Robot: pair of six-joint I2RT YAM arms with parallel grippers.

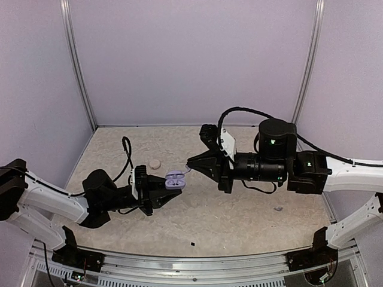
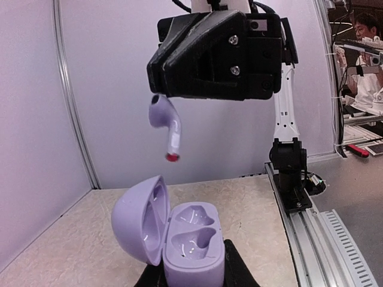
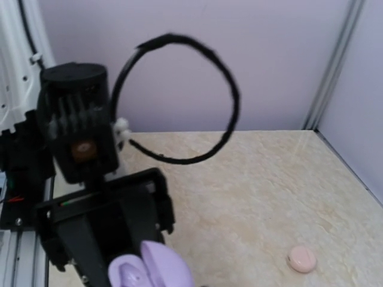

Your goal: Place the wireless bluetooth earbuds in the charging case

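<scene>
Lid swung up, the purple charging case is held by my left gripper, which is shut on its body; both hollows inside look empty in the left wrist view. A purple earbud with a red stem tip hangs, stem down, from the fingertips of my right gripper. That gripper is shut on the earbud. In the left wrist view the earbud is above the case and apart from it. The right wrist view shows the case at its bottom edge, but neither the earbud nor the right gripper's fingers.
A pale pink round object lies on the table behind the left gripper. A small grey piece lies at the right, and a small dark block near the front edge. Much of the tabletop is bare.
</scene>
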